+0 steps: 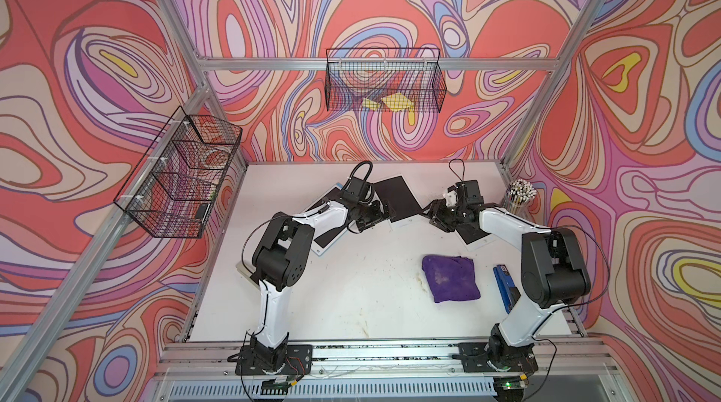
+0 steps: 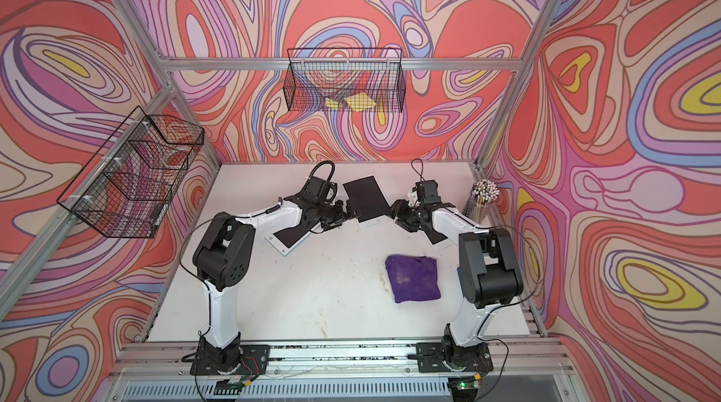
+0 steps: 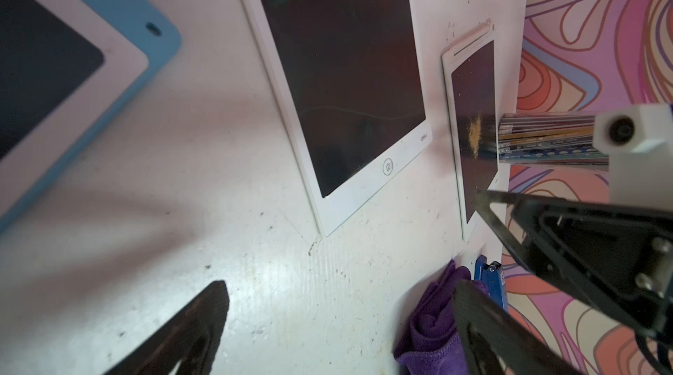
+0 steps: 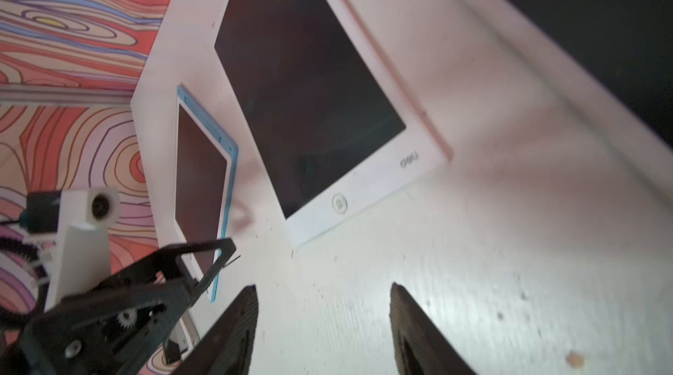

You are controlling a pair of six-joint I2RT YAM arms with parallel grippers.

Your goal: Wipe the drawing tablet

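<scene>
Three drawing tablets lie along the back of the table: a blue-framed one point(image 3: 38, 66) at left, a white middle tablet point(image 3: 343, 73) and a white right tablet point(image 3: 473, 129) with a yellowish smudge on its screen. A purple cloth point(image 1: 450, 278) lies crumpled at the front right. My left gripper point(image 1: 375, 214) is open above the table between the blue-framed and middle tablets, holding nothing. My right gripper point(image 1: 432, 214) hovers between the middle and right tablets, its fingers apart with nothing seen between them.
A blue object point(image 1: 504, 285) lies right of the cloth. A cup of pens point(image 1: 520, 197) stands at the back right. Wire baskets point(image 1: 385, 86) hang on the back and left walls. The front middle of the table is clear.
</scene>
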